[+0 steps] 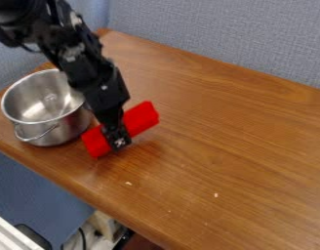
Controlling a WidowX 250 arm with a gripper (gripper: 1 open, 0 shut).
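My black gripper (116, 133) reaches down from the upper left and is shut on a long red block (140, 116), which lies slanted low over the tabletop, its lower-left end near the front-left part of the table. Just left of the block and arm stands a steel pot (46, 113) with a handle, its right side partly behind the arm.
The wooden table (234, 166) is clear across its middle and right. Grey padded walls stand behind it. The table's left edge runs close by the pot and block, with blue flooring and some cables beyond.
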